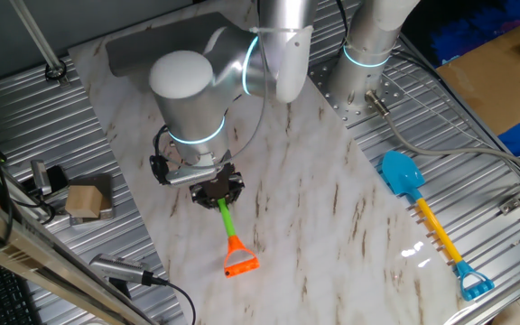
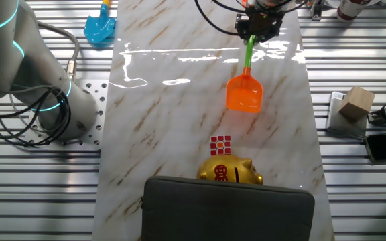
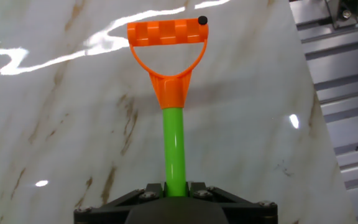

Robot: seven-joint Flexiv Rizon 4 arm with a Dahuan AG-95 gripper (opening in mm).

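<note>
A toy shovel has an orange D-shaped handle, a green shaft and an orange blade. Both fingers of my gripper meet the sides of the green shaft, so it is shut on the shovel. From exterior view 1, the gripper covers the blade, while the handle points toward the front of the marble board. Whether the shovel touches the board or hangs just above it, I cannot tell.
A blue shovel with a yellow shaft lies on the slatted metal at the right. Exterior view 2 has a red-faced cube, a gold piggy bank and a dark grey case on the board. A wooden block sits off its left side.
</note>
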